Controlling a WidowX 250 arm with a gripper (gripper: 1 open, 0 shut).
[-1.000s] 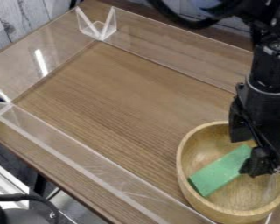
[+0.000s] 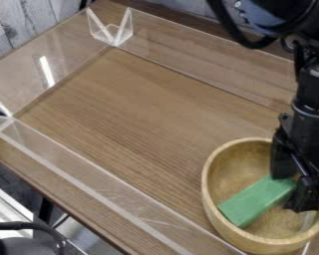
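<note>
A tan round bowl (image 2: 227,160) sits at the lower right of the table, holding a flat green block (image 2: 251,202) that lies slanted. The black gripper (image 2: 295,171) is over the right part of the bowl, low near the block's upper end; its fingers are dark and partly merge with the arm, so what lies between them is hard to see.
The wooden table (image 2: 123,110) is mostly clear, with transparent raised panels along its left and upper areas. Black cables and hardware (image 2: 23,239) lie beyond the near left edge.
The gripper has shifted a little to the right, still at the bowl's right. The bowl and green block look about the same.
</note>
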